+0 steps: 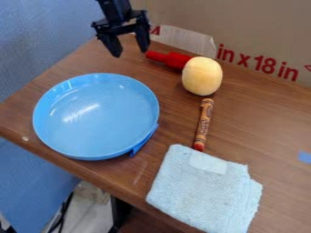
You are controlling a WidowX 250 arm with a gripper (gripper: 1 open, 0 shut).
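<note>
My black gripper (129,43) hangs at the top, above the back left of the table, its two fingers spread apart and nothing visible between them. Just right of it lies a red cylindrical object (170,59). A pale yellow round object (202,76) sits right of that. A blue plate (95,114) is at the left, with a blue item (144,141) partly under its right rim. An orange printed stick (203,124) lies upright in view at the centre right, and a light blue cloth (205,191) lies at the front.
A cardboard box (243,32) stands along the back. The wooden table (267,132) is clear on the right apart from a small blue patch. The table's left edge drops away beside the plate.
</note>
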